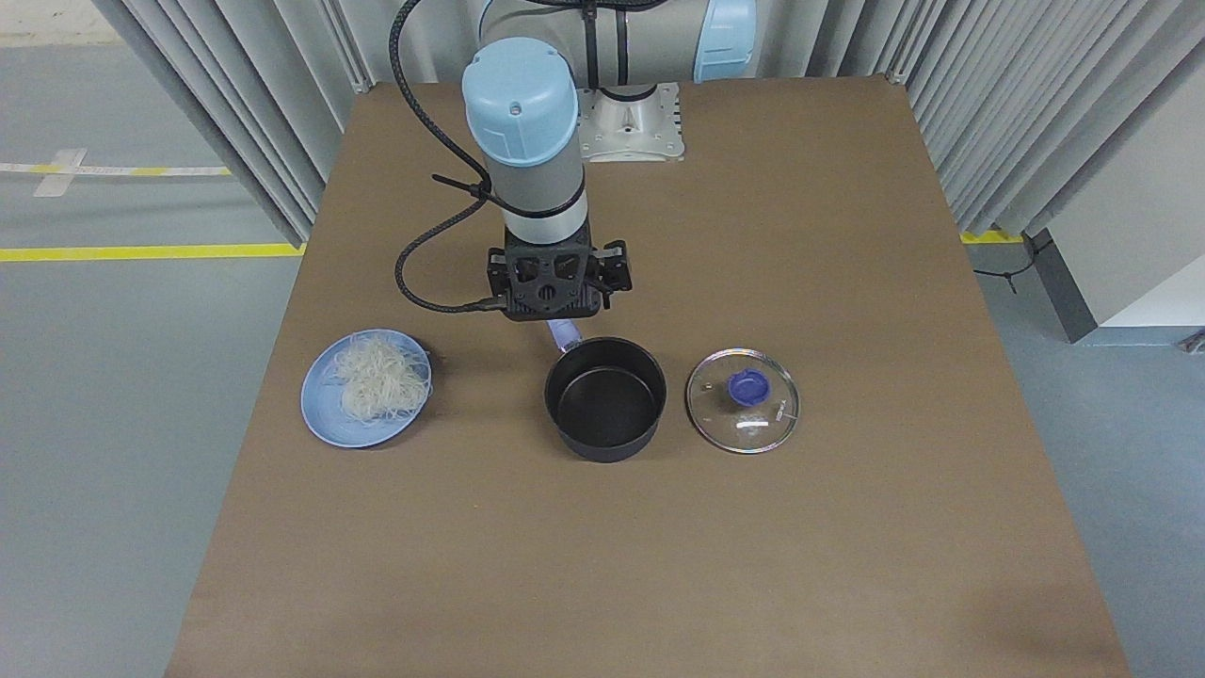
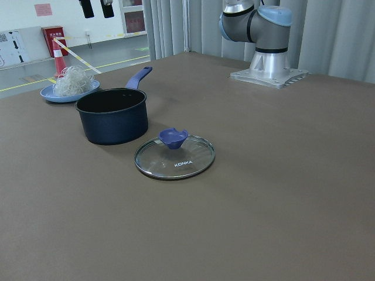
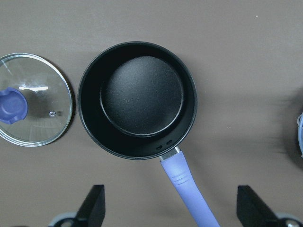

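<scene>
An empty dark saucepan (image 1: 604,407) with a lilac handle (image 3: 187,189) stands upright on the brown table (image 1: 678,565). Its glass lid (image 1: 740,424) with a blue knob lies flat beside it, to the right in the front view. On the other side a blue plate (image 1: 328,412) holds white noodles (image 2: 73,81). My gripper hangs above the pan's handle, fingers wide open with nothing between them; in the left view only its dark fingertips show at the top edge, well above the table.
The arm's base plate (image 1: 633,141) is at the back of the table, with a curtain behind it. A black cable loops beside the arm. The table's near half and both sides beyond the plate and lid are clear.
</scene>
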